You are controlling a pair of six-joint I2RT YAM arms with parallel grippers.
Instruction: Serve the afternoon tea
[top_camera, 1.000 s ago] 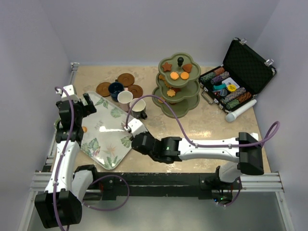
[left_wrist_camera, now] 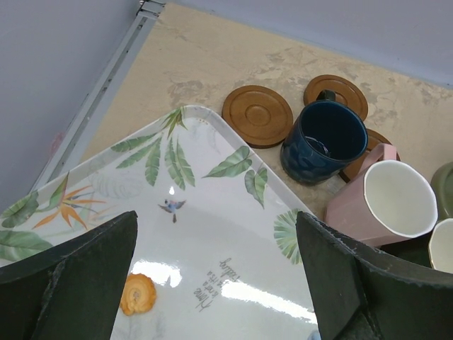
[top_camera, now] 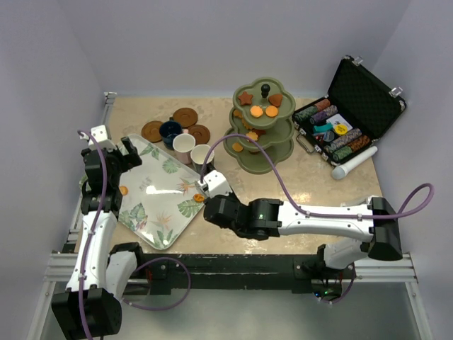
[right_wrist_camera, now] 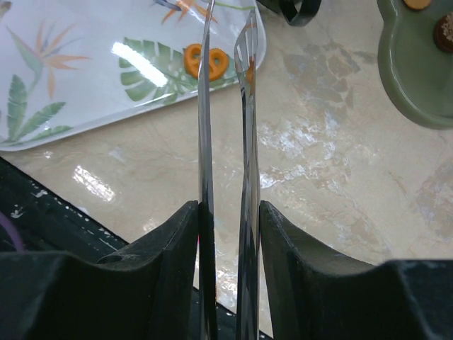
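Observation:
A leaf-patterned tray (top_camera: 156, 219) holds an orange pretzel biscuit (right_wrist_camera: 205, 62) at its right corner and a round biscuit (left_wrist_camera: 138, 294) at the left. My right gripper, with long metal tongs between its pads, hovers near that corner; the tong tips are slightly apart, nothing visible between them. My left gripper hangs open and empty over the tray's left side. Blue (left_wrist_camera: 323, 145), pink (left_wrist_camera: 381, 202) and white mugs (top_camera: 202, 156) stand beside the tray, near wooden coasters (left_wrist_camera: 256, 113). A green three-tier stand (top_camera: 258, 159) carries biscuits.
An open case of chips (top_camera: 336, 134) and a white cylinder (top_camera: 354, 163) occupy the back right. Bare table (right_wrist_camera: 333, 177) lies right of the tray, in front of the stand.
My right arm has moved right and up from over the tray, uncovering the pretzel biscuit at the tray's corner. The left arm is nearly still.

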